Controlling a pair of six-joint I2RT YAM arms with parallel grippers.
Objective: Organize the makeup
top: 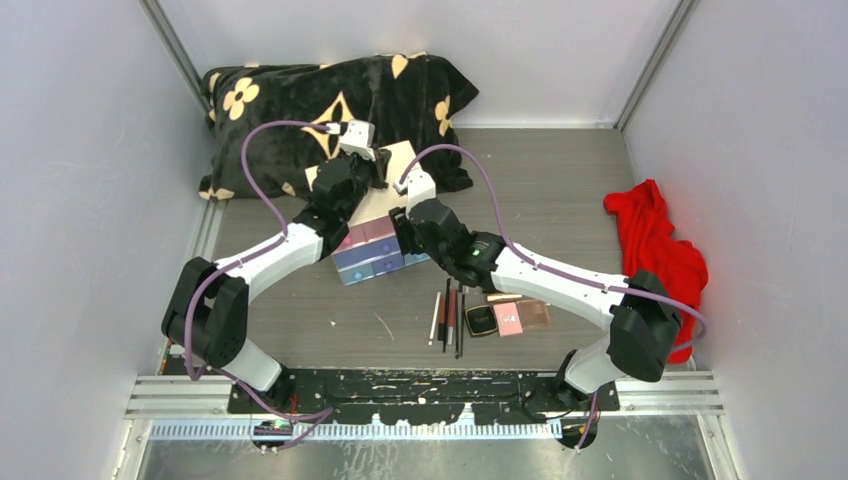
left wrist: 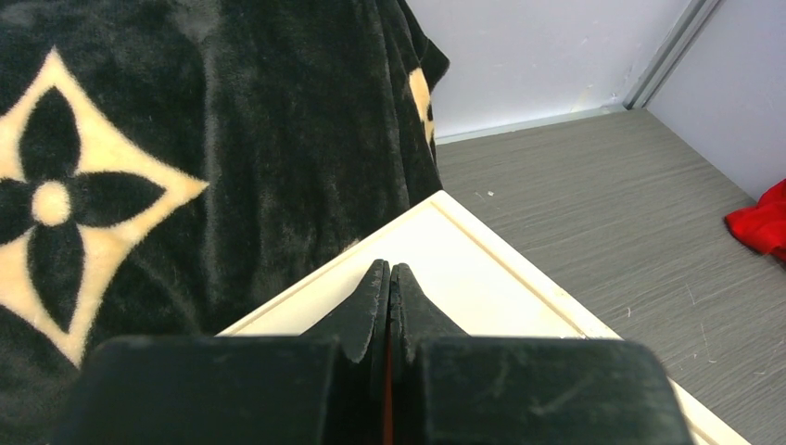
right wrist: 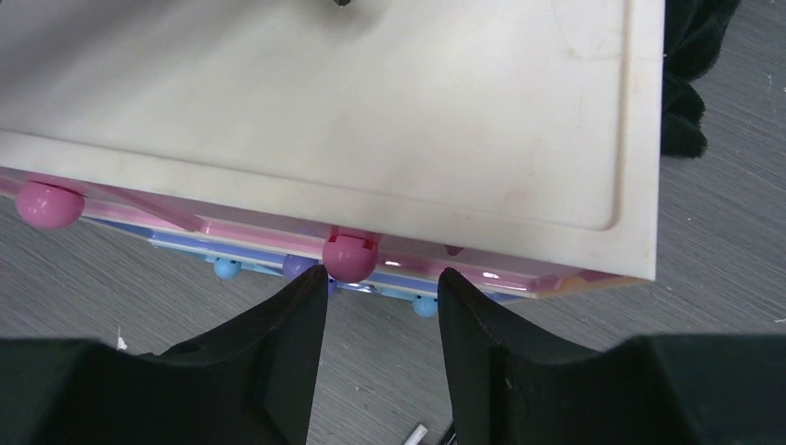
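Observation:
A cream-topped drawer organizer (top: 385, 200) with pink and blue drawers stands near the back. My left gripper is shut over its top, nothing visible between the fingers. My right gripper is part open at the front, its fingertips either side of and just below a pink drawer knob (right wrist: 350, 261); contact cannot be told. Makeup lies in front: several pencils or brushes (top: 448, 320), a black compact (top: 481, 320), a pink box (top: 507, 318) and a brown palette (top: 535, 314).
A dark patterned blanket (top: 260, 110) lies along the back wall behind the organizer. A red cloth (top: 650, 250) lies at the right. The floor at front left is fairly clear.

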